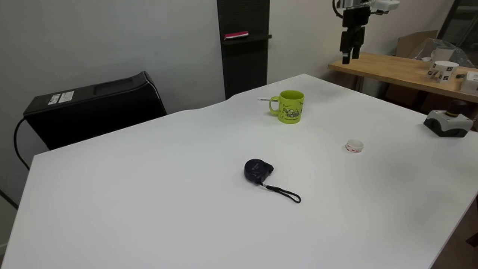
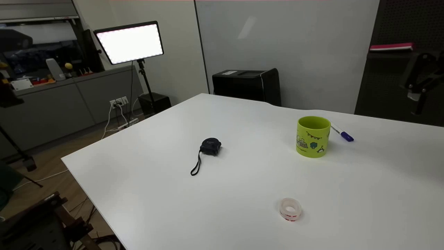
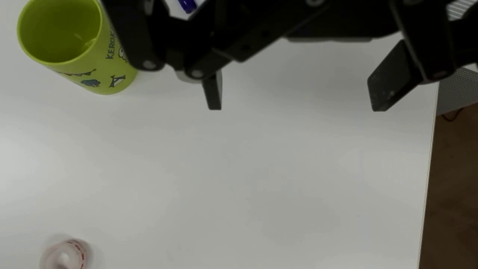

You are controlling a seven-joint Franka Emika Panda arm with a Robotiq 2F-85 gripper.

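Note:
A lime-green mug (image 1: 290, 107) stands upright toward the far side of the white table, its handle facing left in exterior view 1. Behind it lies a white pen with a blue cap (image 2: 346, 136). A dark tape measure (image 1: 257, 170) with a black wrist strap rests near the table's middle. The small roll of clear tape (image 2: 290, 209) sits flat, well apart from the mug. High above the table's far end hangs my gripper, open, with only bare tabletop showing between its spread fingers. In the wrist view the mug (image 3: 103, 62) is left of the fingers.
A grey-and-black switch box (image 1: 449, 121) is at the table's right edge. Beyond it, a wooden side table (image 1: 381, 65) carries cups. A black bin-like case (image 1: 96, 107) stands behind the left edge. The table's left half is mostly clear.

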